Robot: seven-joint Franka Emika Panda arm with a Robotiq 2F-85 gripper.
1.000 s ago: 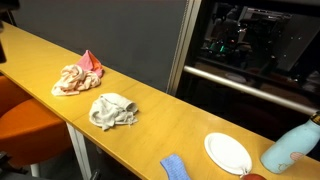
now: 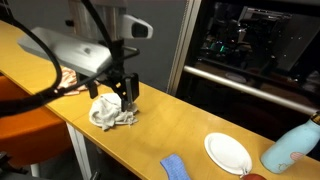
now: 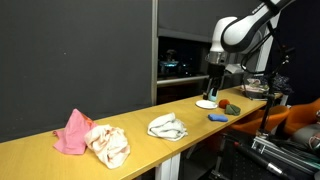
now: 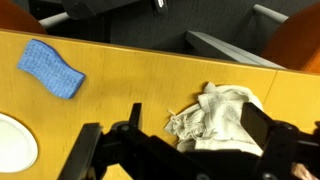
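Note:
A crumpled white cloth [image 2: 113, 112] lies on the wooden table, also showing in the wrist view as a rumpled cloth [image 4: 222, 115] with a fringed edge. My gripper is open with nothing held, its fingers apart at the lower left and right of that view. The cloth appears between them, closer to the right finger and partly hidden by it. In exterior view 1 the gripper [image 2: 112, 86] looms in front of the cloth. A blue sponge [image 4: 52, 68] rests to the left in the wrist view.
A white plate [image 2: 228, 152] and a light-blue bottle [image 2: 291, 146] stand toward the table's right end. Pink cloth [image 3: 75, 133] and a pale peach cloth [image 3: 108, 146] lie at the other end. Bare table separates the white cloth from the plate.
The gripper has come into exterior view 1 from the upper left, moving right and down in the picture toward the white cloth. The cloths have not visibly moved.

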